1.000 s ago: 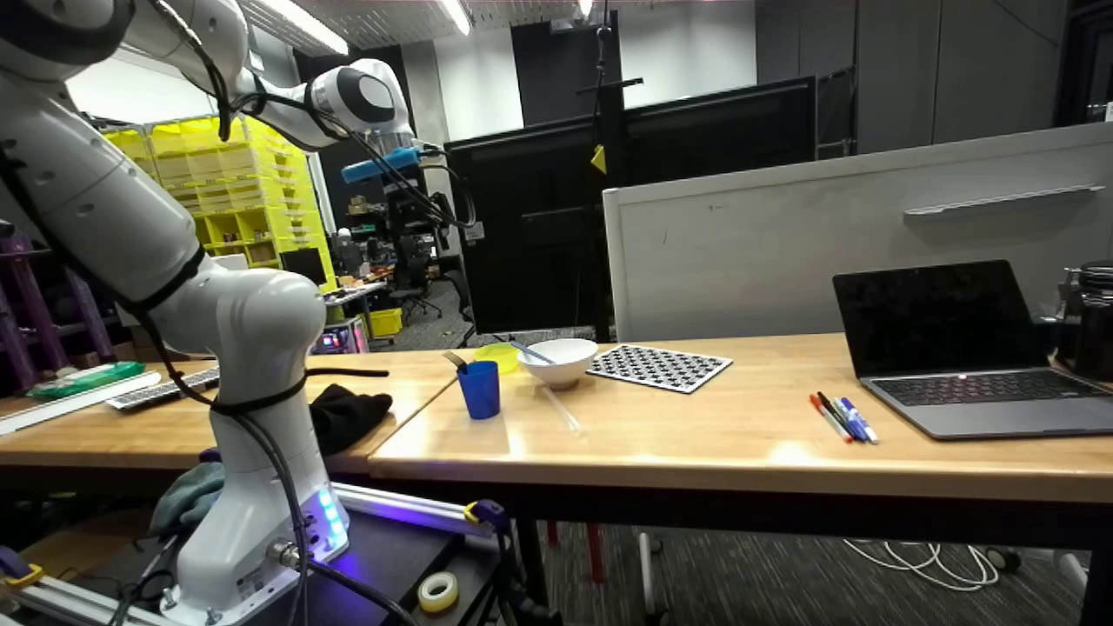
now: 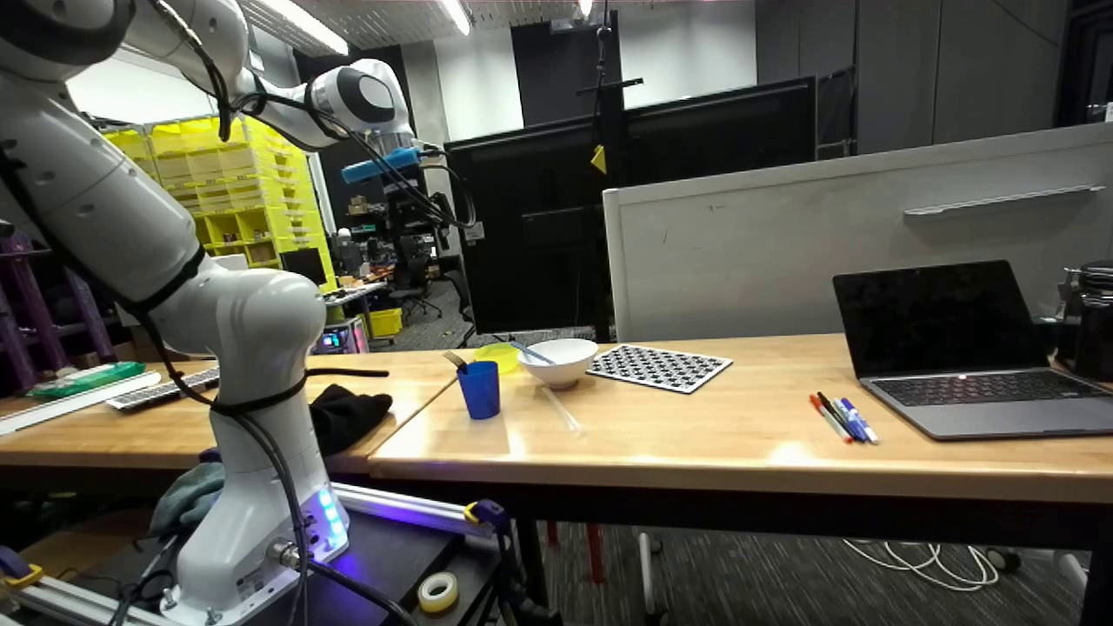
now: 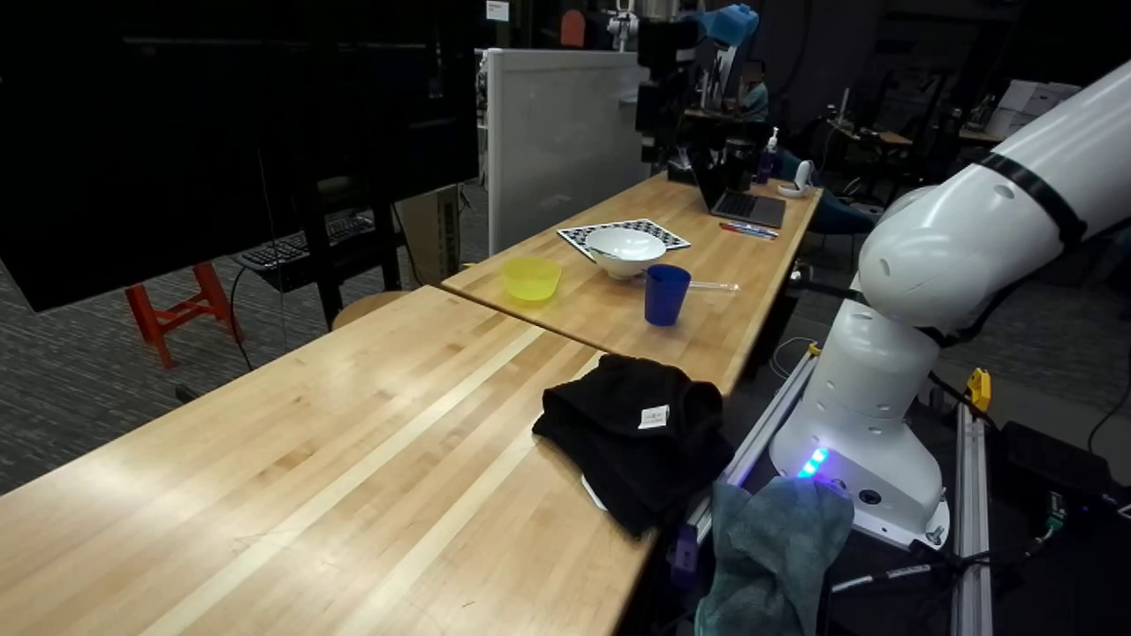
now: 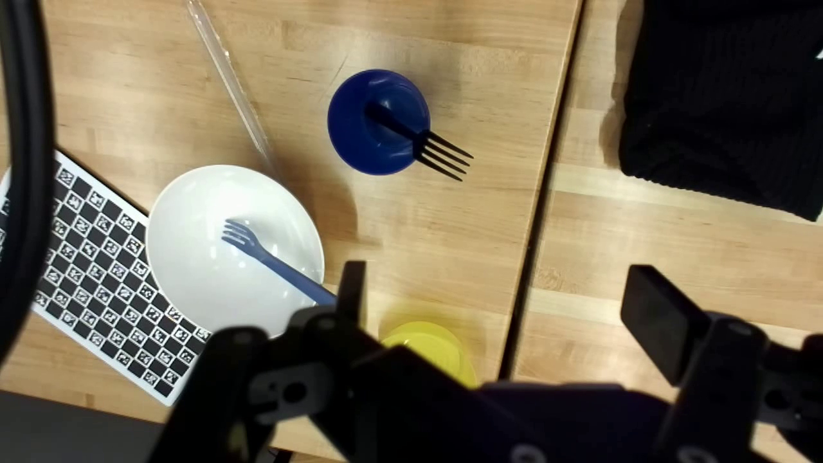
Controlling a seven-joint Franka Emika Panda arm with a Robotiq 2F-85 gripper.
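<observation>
High above the table, my gripper is open, its fingers wide apart and nothing between them. A blue cup [image 4: 347,131] stands upright with a black fork [image 4: 432,146] leaning out over its rim. Left of the cup in the wrist view is a white bowl [image 4: 200,270], and a blue-grey fork [image 4: 285,270] rests in it, its handle crossing the rim. The yellow bowl [image 4: 436,351] is partly hidden by my gripper there; exterior view 2 shows the yellow bowl [image 3: 531,277] whole. A clear stick [image 4: 227,73] lies flat near the white bowl.
A checkered board [image 2: 663,365] lies beside the white bowl. Farther right are several pens [image 2: 845,418] and an open laptop [image 2: 981,396]. Black cloth [image 3: 636,435] hangs over the table edge. The near tabletop [image 3: 318,456] in exterior view 2 is clear except for the black cloth.
</observation>
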